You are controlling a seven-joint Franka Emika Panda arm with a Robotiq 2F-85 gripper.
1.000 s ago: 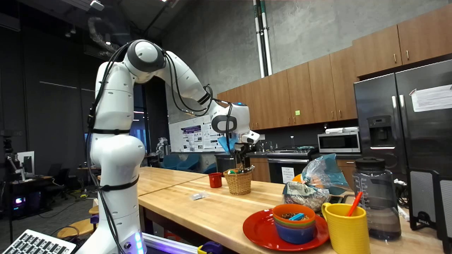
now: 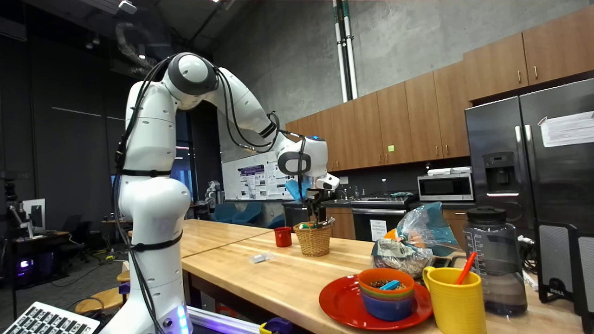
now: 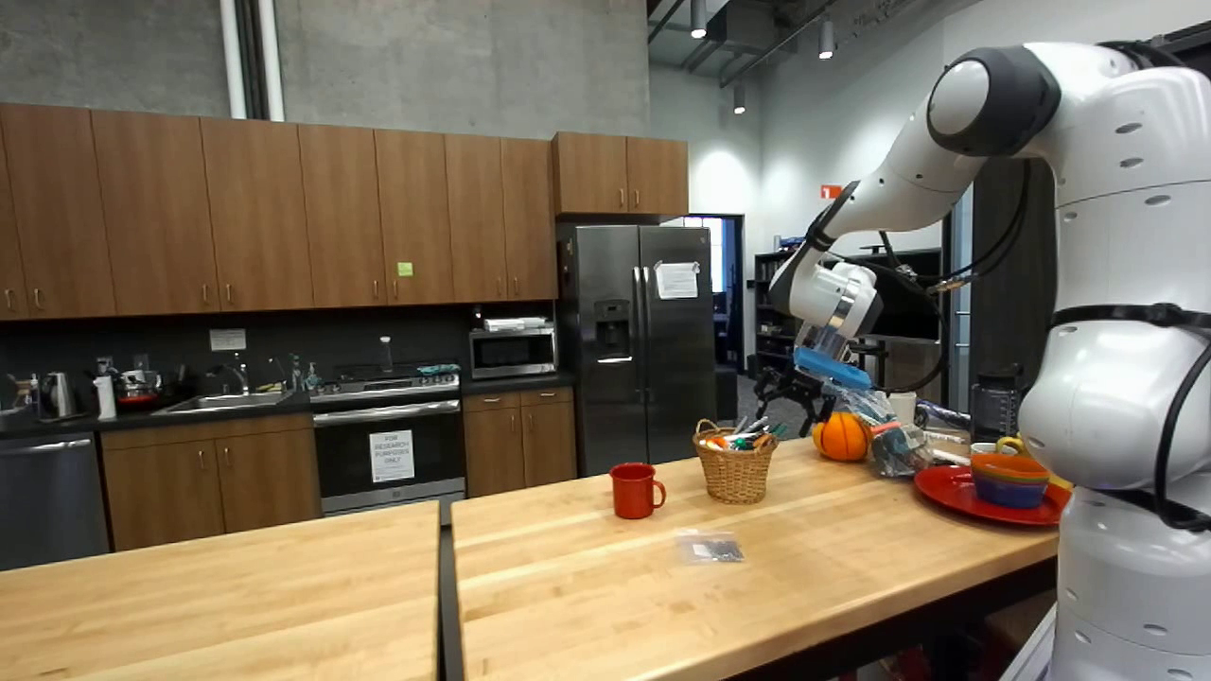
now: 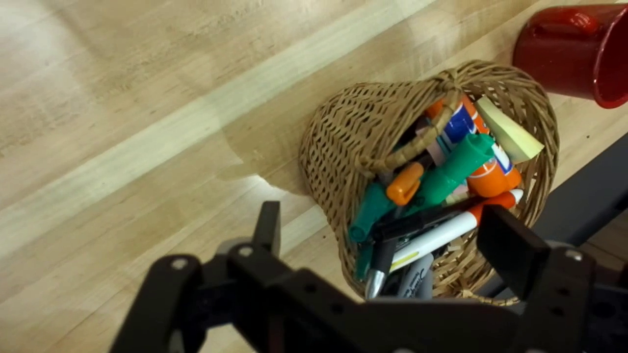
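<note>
My gripper is open, its two fingers wide apart, one finger (image 4: pixel 269 226) over bare wood and the other finger (image 4: pixel 509 247) over the basket's rim side. In the wrist view a wicker basket (image 4: pixel 338 138) holds several markers, including a white and orange one (image 4: pixel 441 238), a green one (image 4: pixel 450 170) and orange glue sticks (image 4: pixel 491 176). Nothing shows gripped between the fingers. Exterior view 1 puts the gripper just above the basket (image 2: pixel 314 242); whether the fingertips reach below its rim cannot be told.
Close beside the basket stands a red mug (image 3: pixel 635 492). A small clear packet (image 3: pixel 711 550) lies on the tabletop. Farther along are a plastic bag (image 2: pixel 426 236), a red plate (image 2: pixel 339 303) with stacked bowls (image 2: pixel 388 309), a yellow mug (image 2: pixel 459 306) and a bottle (image 2: pixel 495 267).
The gripper below the wrist looks slightly turned compared with a second ago. The arm is otherwise nearly still, and the basket and other things stay where they were.
</note>
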